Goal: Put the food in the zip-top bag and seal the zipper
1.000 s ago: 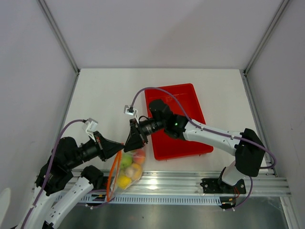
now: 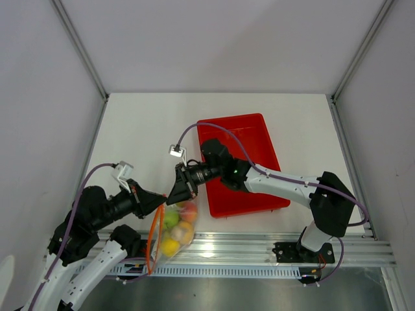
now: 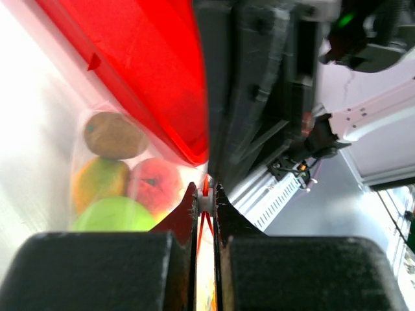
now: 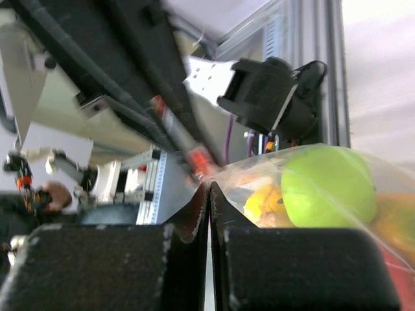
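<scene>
A clear bag with an orange zipper strip (image 2: 153, 240) holds green, yellow, orange and red food (image 2: 174, 233) at the table's front edge. My left gripper is shut on the bag's zipper end; the orange strip runs between its fingertips. My right gripper is shut, nothing visible between its fingers, right beside the left one at the bag's top. In the right wrist view the green fruit (image 4: 324, 191) shows through the plastic. In the top view both grippers' tips nearly meet over the bag.
An empty red bin (image 2: 243, 204) sits on the table right behind the bag. The white table (image 2: 146, 129) is clear at the back left and right. Metal rails run along the front edge.
The right arm has shifted very slightly at its elbow and wrist. The bag and left gripper look nearly unchanged.
</scene>
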